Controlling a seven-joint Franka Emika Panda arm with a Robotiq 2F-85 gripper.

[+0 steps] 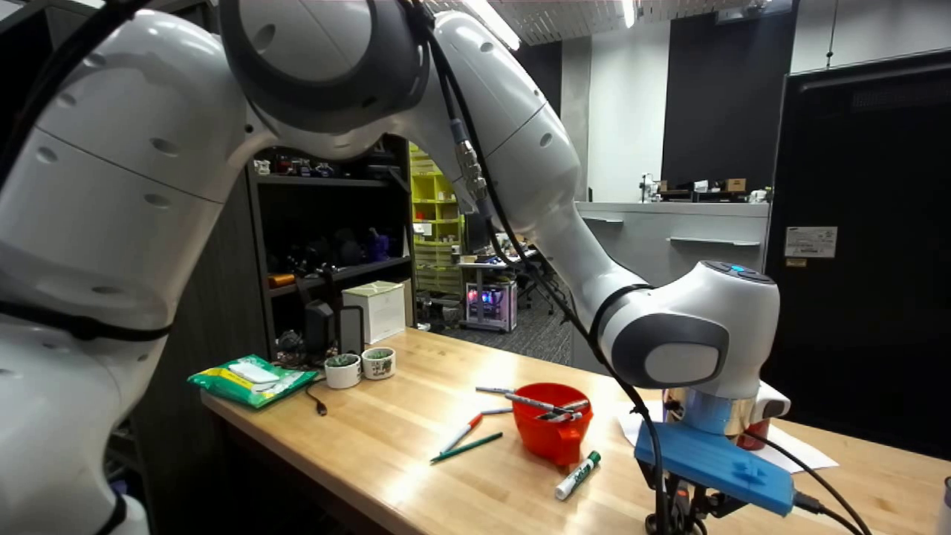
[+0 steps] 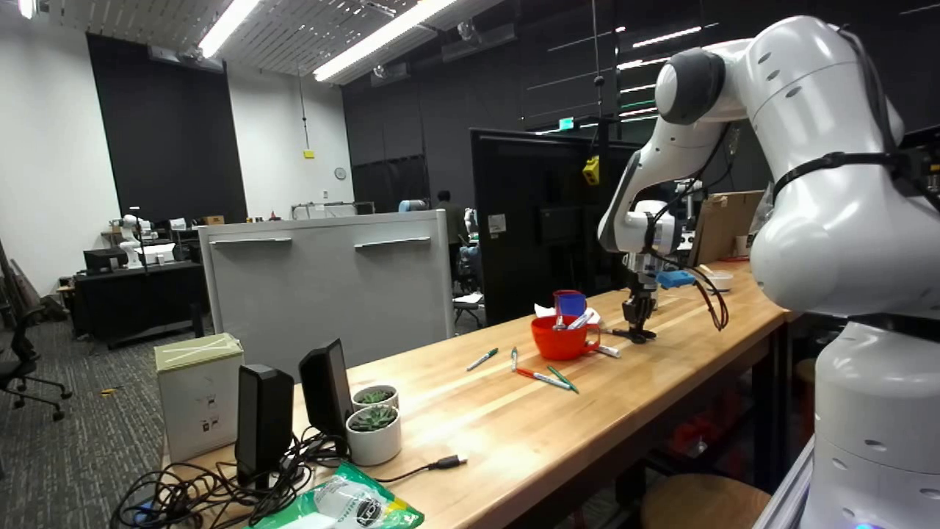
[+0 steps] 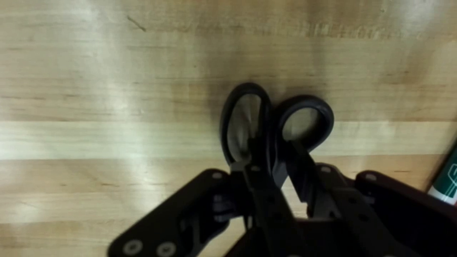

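A pair of black-handled scissors [image 3: 326, 117] shows both finger loops in the wrist view, against the wooden tabletop. My gripper is shut on the scissors, its fingertips at the base of the loops. The blades are hidden under the fingers. In exterior view 2, the gripper [image 2: 638, 333] is low over the table, close to the red cup. Whether the scissors still touch the wood cannot be told.
A red cup [image 1: 546, 440] holds several markers. Near it lie a green-capped marker [image 1: 577, 475], a red marker [image 1: 461, 433] and a green pen [image 1: 467, 446]. Two small potted plants [image 1: 360, 366] and a green bag [image 1: 253, 382] stand farther left. Bare table lies between.
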